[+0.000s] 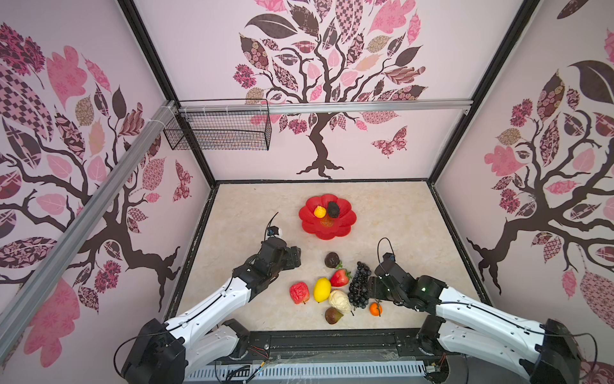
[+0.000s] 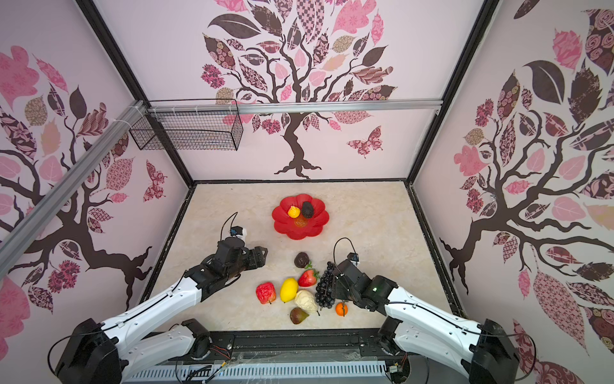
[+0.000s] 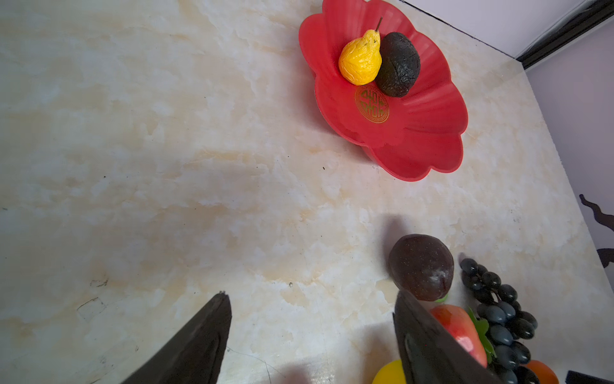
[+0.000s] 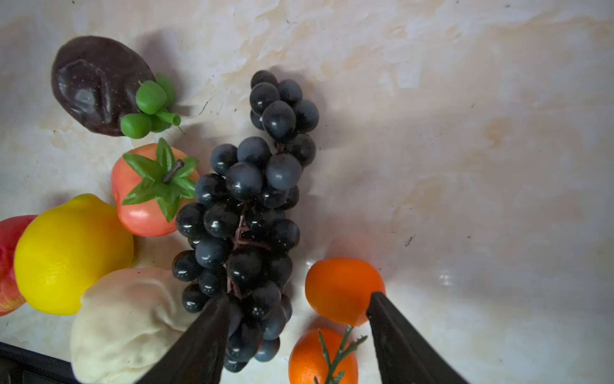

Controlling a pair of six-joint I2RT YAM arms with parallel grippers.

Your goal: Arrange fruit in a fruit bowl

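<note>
The red flower-shaped bowl [image 3: 422, 140] stands at the back of the table, holding a yellow pear [image 3: 360, 59] and a dark avocado [image 3: 397, 65]. My left gripper is open and empty, in front and to the left of the bowl. My right gripper is part open above the black grapes [image 4: 246, 211] and two oranges; the upper orange [image 4: 342, 289] and the lower orange [image 4: 313, 358] show between its fingers, not visibly gripped. Left of the grapes are a red-and-green tomato-like fruit [image 4: 144, 211], a lemon [image 4: 70, 256] and a dark purple fruit [image 4: 96, 83].
A cream-coloured fruit [image 4: 128, 320], a red pepper-like fruit [image 1: 298, 292] and a brownish fig-like fruit [image 1: 333, 315] lie near the front. The table's right and back left are bare. A wire basket [image 1: 224, 131] hangs on the rail at the back left.
</note>
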